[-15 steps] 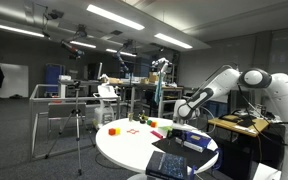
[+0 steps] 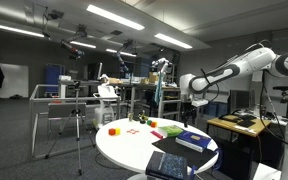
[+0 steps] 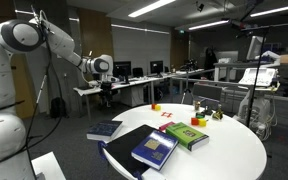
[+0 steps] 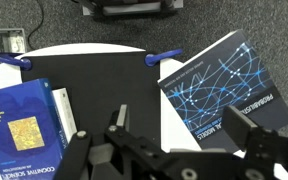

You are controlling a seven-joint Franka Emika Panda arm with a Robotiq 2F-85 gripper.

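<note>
My open gripper is raised above the round white table [image 2: 129, 152], with nothing seen between its fingers. In exterior view 2 it appears as a dark gripper [image 3: 106, 92] at the left, higher than the books. A blue Cognitive Science book [image 4: 24, 125] lies partly over a flat black piece [image 4: 94, 75] with blue loops. Right of that in the wrist view is a dark book [image 4: 229, 92] with a blue line pattern. A green book [image 3: 184, 136] rests beyond the blue book [image 3: 154, 150] in exterior view 2.
Small red and yellow things [image 3: 198, 122] and jars [image 3: 216, 112] stand farther off on the table. A tripod [image 2: 79, 115] is on the floor to the left in exterior view 1. Part of the tabletop is bare.
The arm has risen and drawn back to the right in exterior view 1, away from the green and blue books.
</note>
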